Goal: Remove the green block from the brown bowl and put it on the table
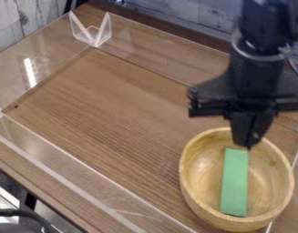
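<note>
The green block (235,183) lies lengthwise inside the brown bowl (198,173), which stands at the lower right of the camera view. Over the bowl's far rim hangs my dark gripper (246,142), blurred, its narrow tip pointing down. That tip looks shut, with nothing visible between the fingers. Beyond the tip, the block is apart from it and in full view. Part of the bowl's far rim is hidden behind the gripper.
Bare wooden table (108,114) stretches left of the bowl and is clear. A clear plastic holder (93,30) stands at the far left. Black cables (20,214) sit in the lower left corner, off the table's edge.
</note>
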